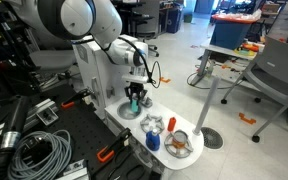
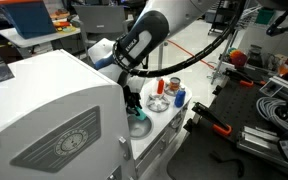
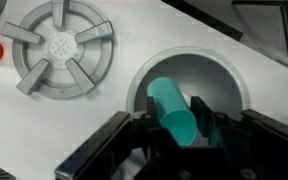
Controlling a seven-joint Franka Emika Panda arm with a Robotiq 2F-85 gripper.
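A green, bottle-like object point(image 3: 170, 108) is held in my gripper, which is shut on it. Below the object, in the wrist view, lies a round grey sink bowl point(image 3: 224, 85). From the first exterior view, the green object point(image 1: 134, 106) appears over the bowl point(image 1: 127, 113) at the left end of the white counter. In the second exterior view the green object point(image 2: 137, 110) shows above the bowl point(image 2: 141, 128). Whether it touches the bowl cannot be told.
Beside the bowl is a round burner grate point(image 3: 66, 48). Along the counter stand a red object point(image 1: 171, 124), a blue bottle point(image 1: 153, 141) and a copper-coloured pot point(image 1: 179, 138) on another burner. A white cabinet point(image 2: 49, 90) stands close by the arm.
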